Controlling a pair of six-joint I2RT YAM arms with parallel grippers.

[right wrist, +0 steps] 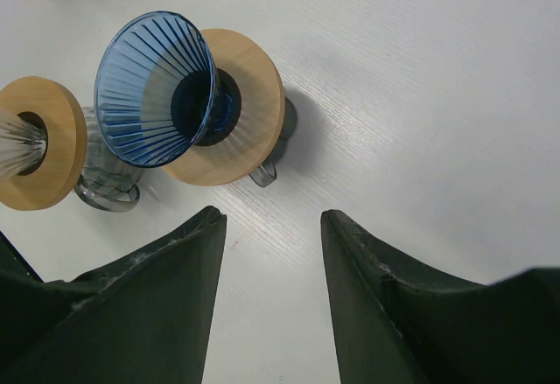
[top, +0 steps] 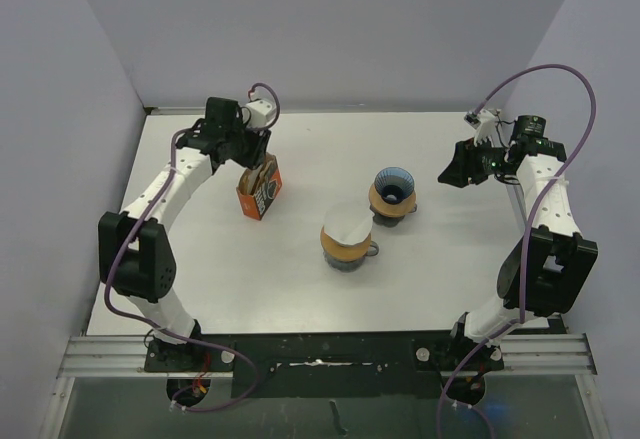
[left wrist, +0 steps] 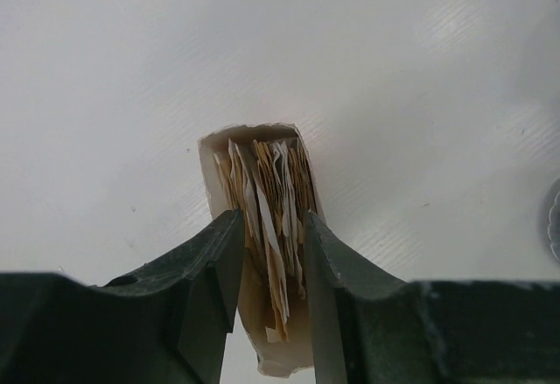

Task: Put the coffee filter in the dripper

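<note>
An upright orange and black box (top: 262, 193) holds several brown and white paper filters (left wrist: 272, 200), packed on edge. Over the box's open top hangs my left gripper, open, its fingers to either side of the filters with nothing visibly held. A ribbed blue dripper (right wrist: 144, 95) with a wooden collar (right wrist: 254, 82) sits on a glass server right of the table's middle. On the right side of the table my right gripper stands with its fingers apart and nothing between them, clear of the dripper.
A second server with a wooden collar (top: 346, 251) and a white cone (top: 348, 224) in it stands front-left of the blue dripper. Bare white table lies between the box and the two servers, and at the front.
</note>
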